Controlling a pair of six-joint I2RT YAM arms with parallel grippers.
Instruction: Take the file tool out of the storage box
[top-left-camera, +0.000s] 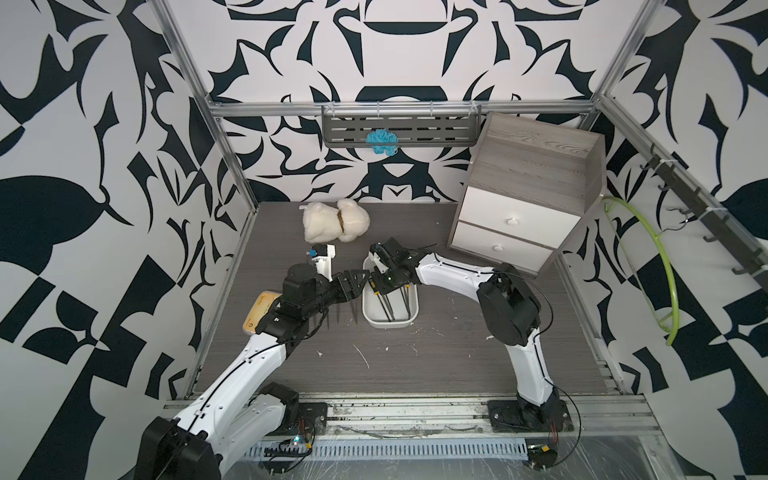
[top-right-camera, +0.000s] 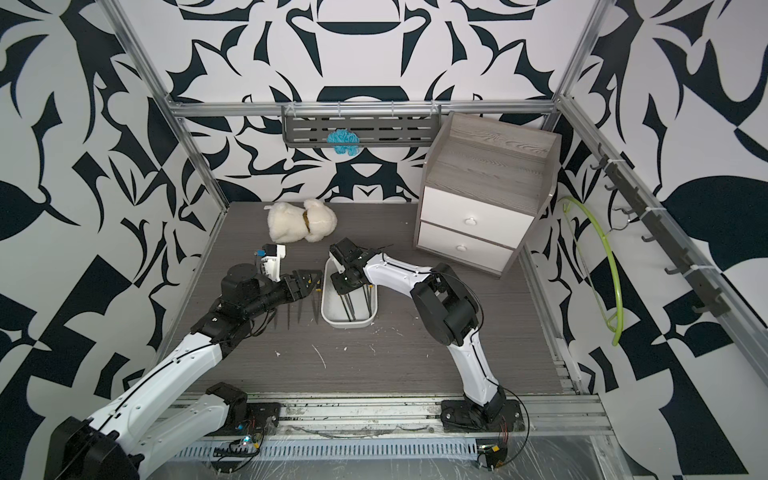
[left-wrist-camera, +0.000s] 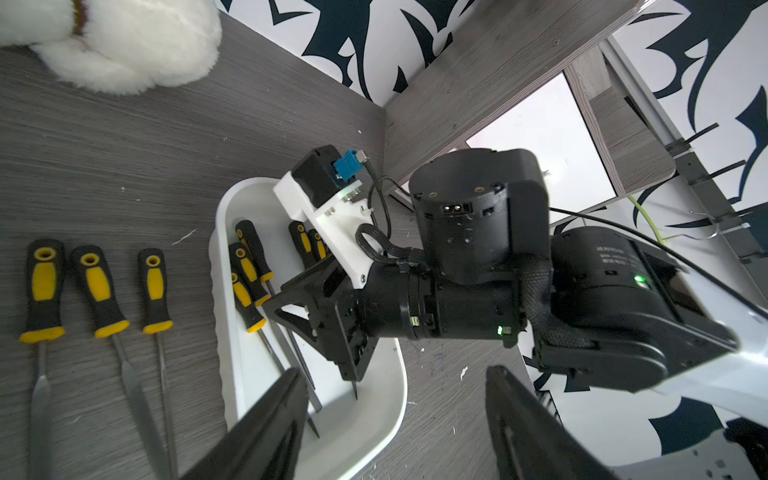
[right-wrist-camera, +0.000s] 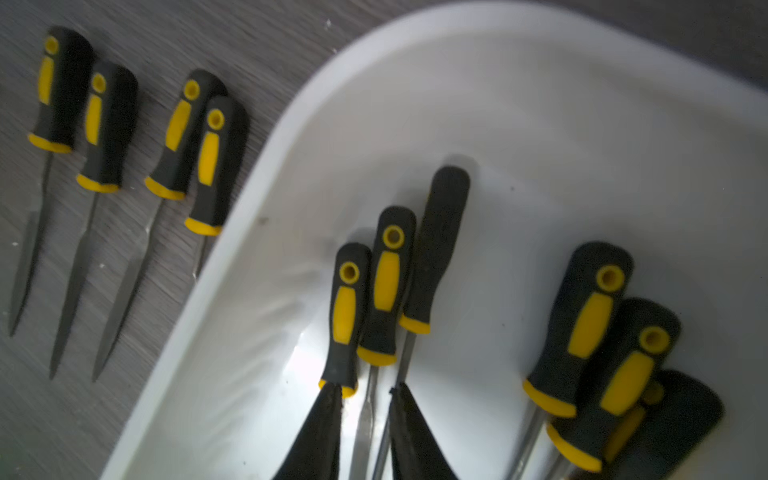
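Observation:
Inside the white storage box (right-wrist-camera: 272, 192), files with black-and-yellow handles lie in two groups. The left group has a short file (right-wrist-camera: 344, 312), a middle file (right-wrist-camera: 388, 280) and a darker-handled file (right-wrist-camera: 436, 232). My right gripper is over this group, its fingers parted by a narrow gap; file shafts run beneath the gap, and nothing looks clamped. In the left wrist view, this right gripper reaches over the box from the right, hiding part of the files. My left gripper stands part open and empty by the box's left side.
On the table left of the box lies a row of several files (right-wrist-camera: 108, 120). A white plush toy (top-left-camera: 336, 221) sits behind, a yellow packet at left, and a drawer cabinet (top-left-camera: 520, 216) at back right. The front table is free.

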